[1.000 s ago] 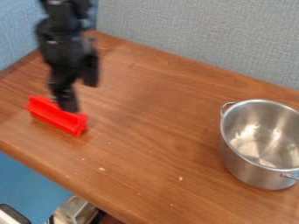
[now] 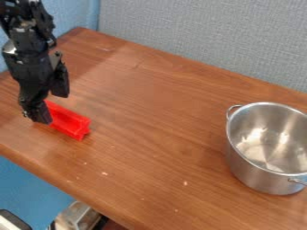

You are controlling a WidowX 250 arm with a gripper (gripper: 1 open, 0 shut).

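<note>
My black gripper [image 2: 46, 101] reaches down at the left of the table, its fingers low over the far-left end of a red bar-shaped object [image 2: 70, 124], which lies flat on the wooden table [image 2: 156, 108]. The gripper is open; the fingers partly hide that end of the red object, and I cannot tell whether they touch it.
A steel pot [image 2: 264, 148] with side handles stands on the right of the table. The middle of the table is clear. A grey padded wall rises behind the table. At the bottom left, metal fittings [image 2: 78, 217] sit at the table's edge.
My arm has swung left from above the middle-left of the table and come down over the red object's left end. The red object and pot look unmoved.
</note>
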